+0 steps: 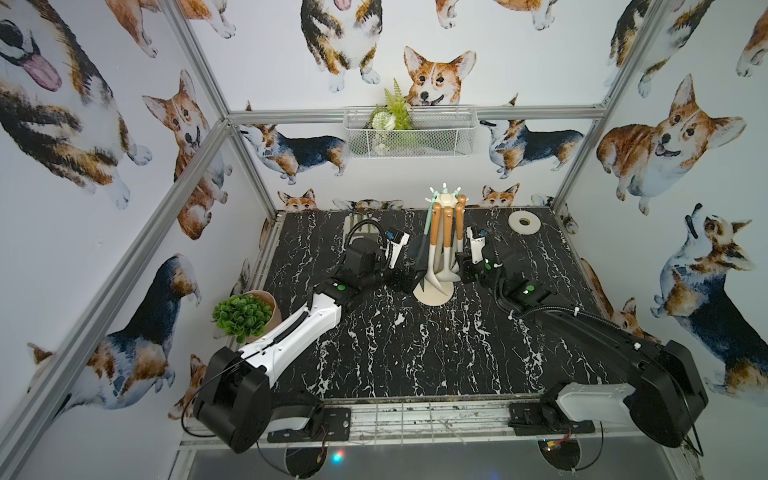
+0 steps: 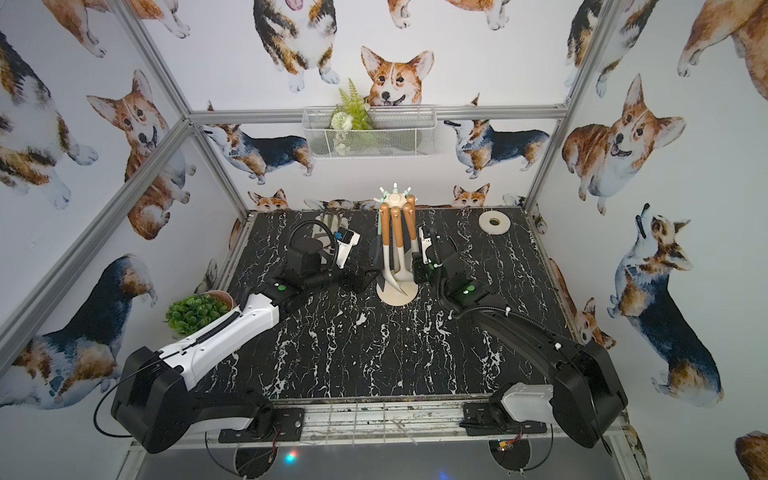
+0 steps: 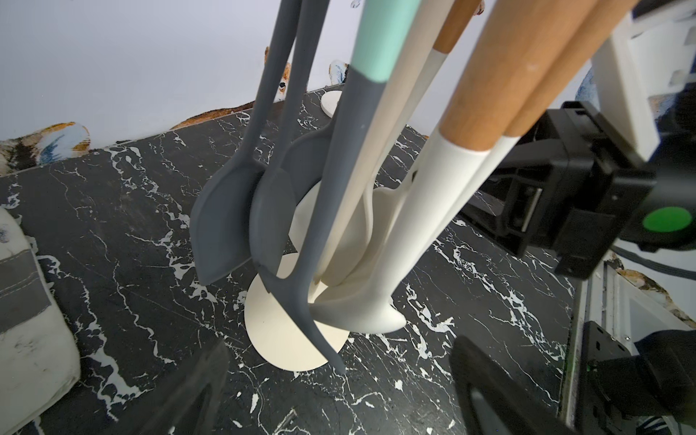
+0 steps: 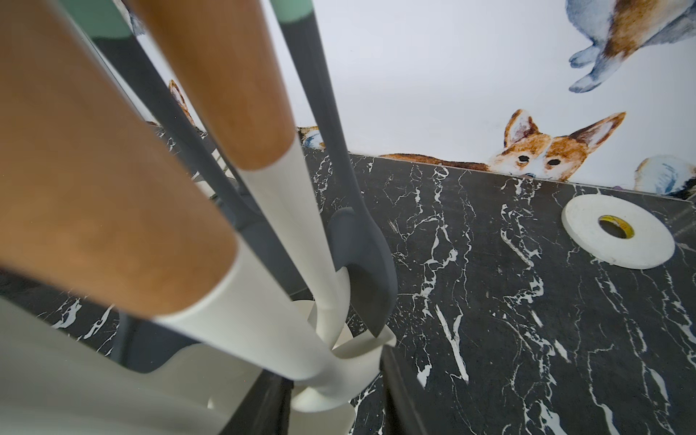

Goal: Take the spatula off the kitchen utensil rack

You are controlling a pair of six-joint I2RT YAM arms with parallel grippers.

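Observation:
The utensil rack, with a cream round base (image 1: 433, 295), holds several hanging utensils in the middle of the table: grey turners and spoons with mint handles, pale ones with wooden handles (image 2: 397, 228). A grey turner (image 3: 221, 224) hangs on one side in the left wrist view. My left gripper stands open at the rack's left, fingers apart below the utensils, nothing between them. My right gripper is at the rack's right, part open, its fingertips close to the bowl of a white utensil (image 4: 348, 369); whether they touch it I cannot tell.
A white tape roll (image 1: 524, 222) lies at the back right. A potted plant (image 1: 244, 316) stands at the left edge. A pale cloth-like item (image 3: 29, 319) lies left of the rack. A wire basket (image 1: 409, 140) hangs on the back wall. The front table is clear.

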